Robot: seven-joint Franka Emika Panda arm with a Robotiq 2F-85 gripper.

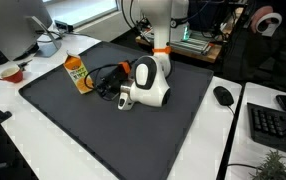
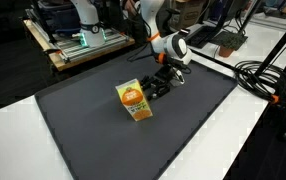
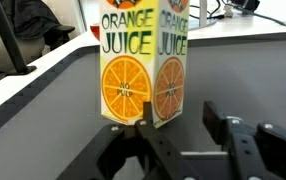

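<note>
An orange juice carton (image 3: 141, 75), white and orange, stands upright on the dark work surface. It shows as a small orange and yellow box (image 1: 78, 74) at the left of exterior view 1 and near the middle (image 2: 134, 100) in exterior view 2. My gripper is open, its two black fingers apart at the bottom of the wrist view. Nothing sits between them; the carton is ahead and to the left, with the left fingertip overlapping its lower edge in the picture. Whether that finger touches it, I cannot tell.
The dark mat (image 1: 133, 140) is clear around the carton's front. A red cup (image 1: 11, 73) stands off to the left. A mouse (image 1: 223, 97) and keyboard (image 1: 275, 127) lie to the right. A coiled black cable (image 2: 255, 78) rests beyond the mat.
</note>
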